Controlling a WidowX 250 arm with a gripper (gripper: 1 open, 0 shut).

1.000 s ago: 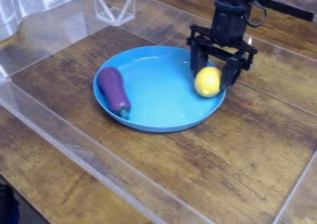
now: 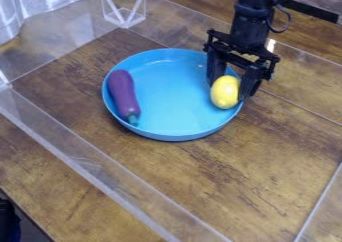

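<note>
A blue round tray (image 2: 171,124) holds a purple eggplant (image 2: 122,93) on its left side and a yellow oval object (image 2: 226,90) on its right. My black gripper (image 2: 226,68) is at the tray's upper right rim, its fingers around or just above the yellow object. Whether it is shut on that object is hard to tell.
Bare wooden table fills the front and right. Clear plastic edges run along the left and far upper left. The arm reaches in from the top.
The gripper has shifted very slightly. The eggplant and yellow object look nearly unmoved.
</note>
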